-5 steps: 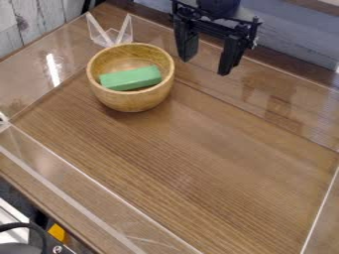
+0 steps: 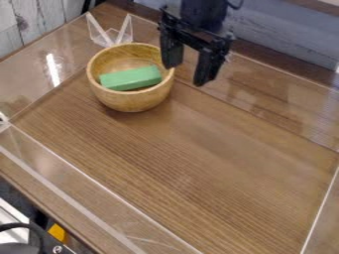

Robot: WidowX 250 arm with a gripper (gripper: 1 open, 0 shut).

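Observation:
My dark gripper (image 2: 189, 52) hangs at the top centre of the camera view, just right of a round wooden bowl (image 2: 133, 99), its fingers open and apart with nothing visible between them. A green block (image 2: 129, 79) lies inside the bowl, near its middle.
The wooden table (image 2: 199, 179) is bare across the middle, right and front. White crossed strips (image 2: 109, 32) sit at the back left behind the bowl. A dark cable with a small yellow piece is at the bottom left edge.
My gripper has moved left, closer to the bowl, and changed its angle. The bowl and green block have stayed where they were.

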